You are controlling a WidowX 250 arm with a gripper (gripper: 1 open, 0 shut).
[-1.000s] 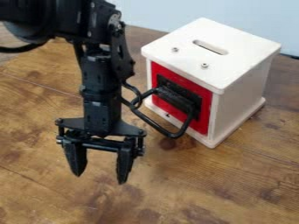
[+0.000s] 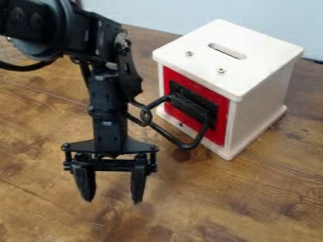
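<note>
A black robot arm hangs down on the left, its gripper (image 2: 111, 182) low over the wooden tabletop, fingers apart and empty. To its right stands a white wooden box (image 2: 262, 76) with a slot and two screws on top. Its front has a red panel (image 2: 220, 133) carrying a black fitting (image 2: 192, 100). A black cable loop arches out in front of the panel, behind the gripper and to its upper right.
The wooden table (image 2: 240, 198) is clear in front of the box and around the gripper. A pale wall (image 2: 252, 19) runs along the back behind the table.
The gripper has shifted very slightly, with its fingertips now a little to the right and lower. The box is unmoved.
</note>
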